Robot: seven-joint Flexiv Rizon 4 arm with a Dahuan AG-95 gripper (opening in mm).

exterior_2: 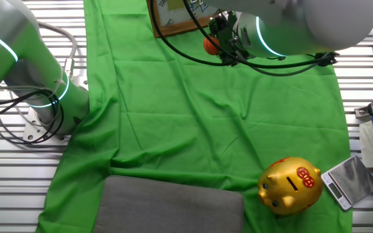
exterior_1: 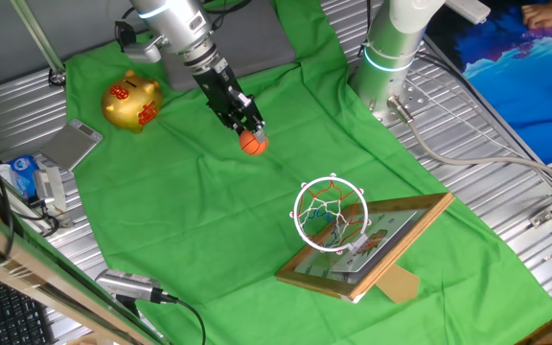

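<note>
A small orange basketball (exterior_1: 253, 143) with black lines is at the tip of my gripper (exterior_1: 249, 132), whose black fingers are shut on it. In the second exterior view the ball (exterior_2: 211, 45) shows at the left end of the gripper (exterior_2: 220, 40), partly covered by cables. Down and to the right of the ball in the first view is a white hoop (exterior_1: 299, 230) with a red, white and blue net. It is fixed to a wood-framed backboard (exterior_1: 420, 213) leaning on a stand. The ball is apart from the hoop.
A golden piggy bank (exterior_1: 130, 102) stands near a small scale (exterior_1: 73, 146). A grey pad (exterior_2: 167, 206) lies at one cloth edge. My arm's cables hang across the second view. Green cloth (exterior_1: 190, 211) is bare between ball and hoop.
</note>
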